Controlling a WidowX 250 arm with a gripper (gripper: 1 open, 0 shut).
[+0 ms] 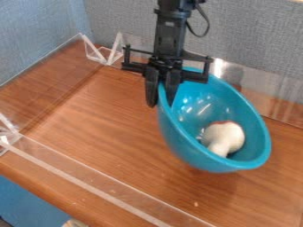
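My gripper (162,89) is shut on the upper left rim of a light blue bowl (190,133), which hangs tilted toward the camera at the middle right. A white object (225,137), rounded like a mushroom, lies inside the bowl. The fingers grip near the top of the bowl, and the rim partly hides behind them.
The wooden table (83,124) is clear on the left and at the front right. Translucent walls edge it, with a white wire bracket (101,53) at the back left. Grey padded panels stand behind.
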